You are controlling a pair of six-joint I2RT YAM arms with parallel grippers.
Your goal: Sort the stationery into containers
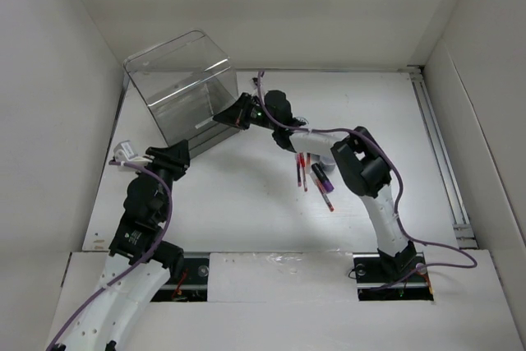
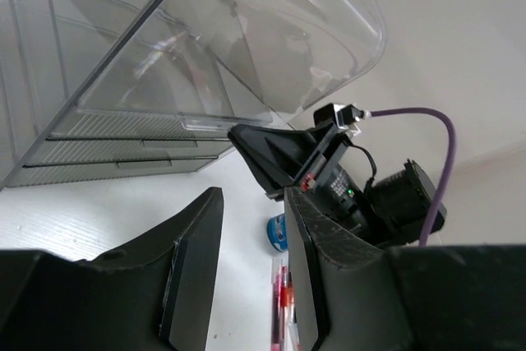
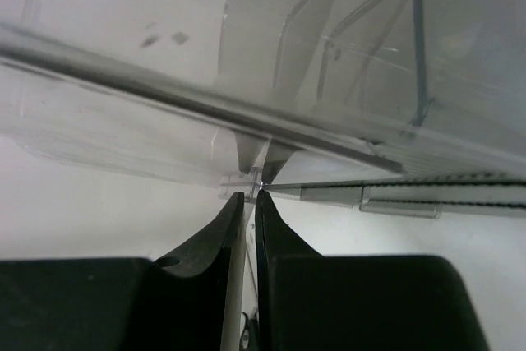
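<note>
A clear plastic multi-tier container point(image 1: 168, 88) stands at back left of the white board. My right gripper point(image 1: 222, 118) is at its right front edge; in the right wrist view its fingertips point(image 3: 251, 197) sit close together just below the clear drawer edge point(image 3: 394, 199), and whether they hold anything is unclear. My left gripper point(image 1: 177, 154) stands open near the container's lower left, the fingers apart and empty in the left wrist view. Pens and markers point(image 1: 323, 178) lie in a loose group right of centre, partly under the right arm.
A blue round object point(image 2: 275, 233) lies near the pens. The board's centre front and right side are clear. Pale walls point(image 1: 477, 104) enclose the sides and back.
</note>
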